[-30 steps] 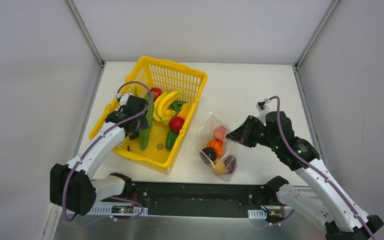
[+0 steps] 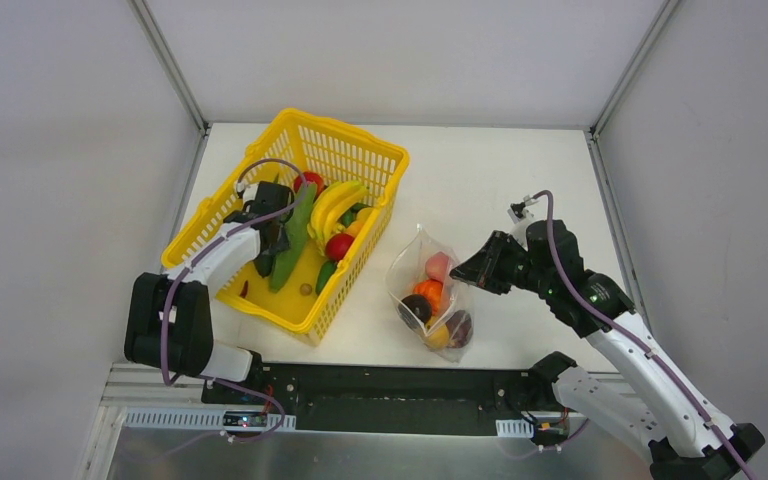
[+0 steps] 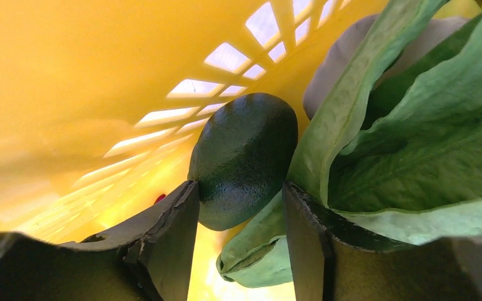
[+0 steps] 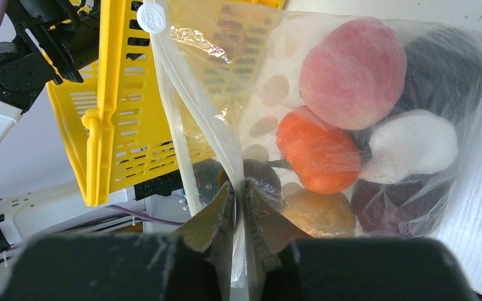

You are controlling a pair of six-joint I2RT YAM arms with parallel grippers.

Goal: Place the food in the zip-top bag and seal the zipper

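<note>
My left gripper is down in the yellow basket [image 2: 392, 160], part open, its fingertips on either side of a dark green avocado-like item [image 3: 243, 147], beside leafy greens [image 3: 427, 144]. The basket also holds bananas [image 2: 332, 208] and red produce [image 2: 341, 246]. The clear zip top bag [image 2: 410, 260] holds several items, including a pink fruit [image 4: 351, 72] and an orange pepper [image 4: 317, 150]. My right gripper is shut on the bag's zipper edge at its opening.
White table [image 2: 505, 165] is clear behind and right of the bag. The bag lies close to the basket's right side. Walls stand at the sides and back.
The left arm has shifted inside the basket, and the basket has moved a little leftward and toward the back. The right arm and bag are nearly unchanged.
</note>
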